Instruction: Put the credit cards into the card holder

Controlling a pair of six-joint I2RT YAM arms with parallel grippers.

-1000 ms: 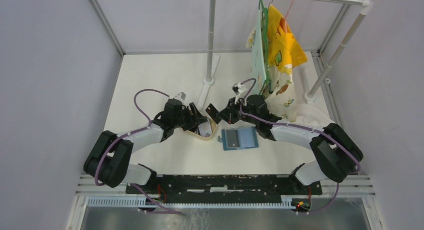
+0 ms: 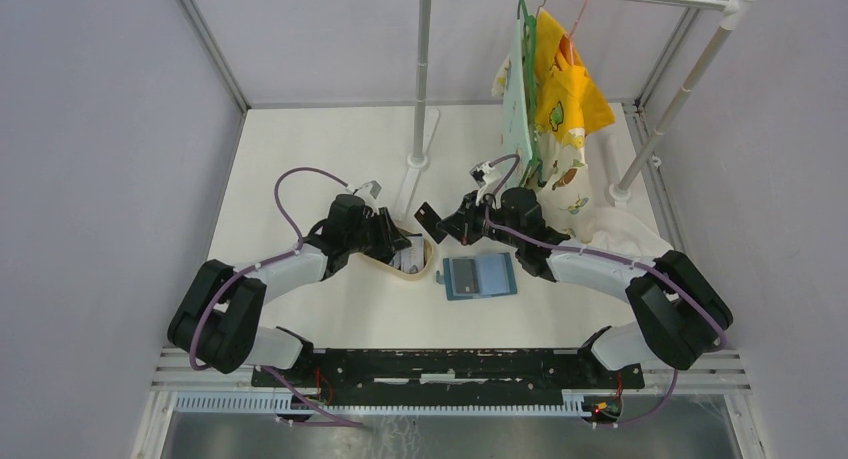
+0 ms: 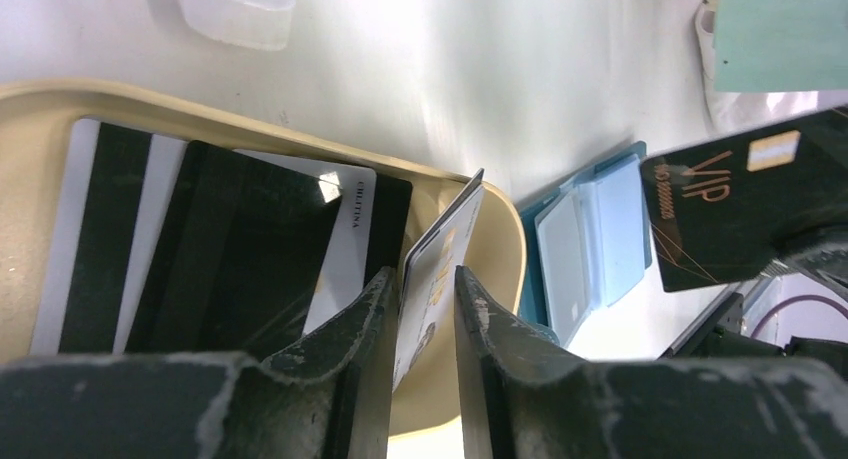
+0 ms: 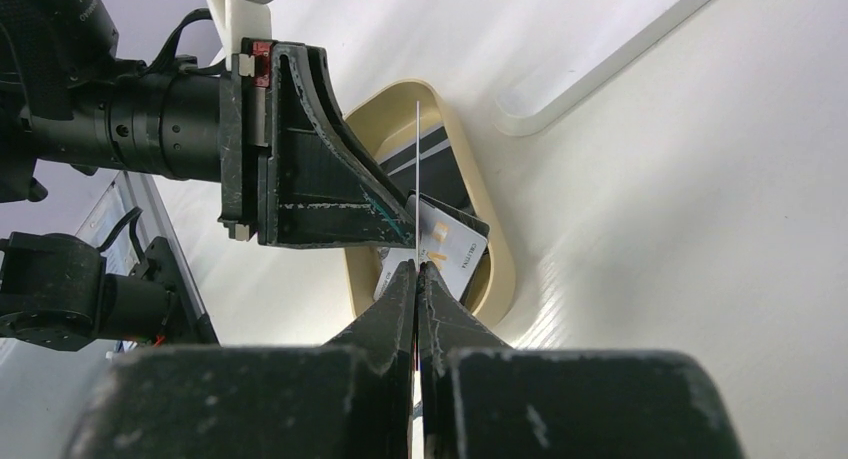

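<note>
A black card [image 2: 430, 222] marked VIP is held edge-on in my right gripper, whose fingers are shut on it. It hangs in the air right of the cream tray [image 4: 497, 279]. My left gripper is over that tray, part open, with a white card [image 3: 440, 264] standing tilted between its fingers, close to the left one. A gap shows on the card's other side. More black and white cards [image 3: 270, 239] lie overlapping in the tray. The blue card holder [image 2: 478, 276] lies spread on the table, below my right gripper in the top view.
A white rack foot [image 2: 410, 184] stands behind the tray. Hanging clothes [image 2: 565, 89] and white cloth [image 2: 615, 229] take up the right rear. The table's left and front parts are clear.
The left gripper's fingers have drawn closer together, and that gripper has shifted slightly right over the tray. My right gripper has drifted a little to the right with the black card.
</note>
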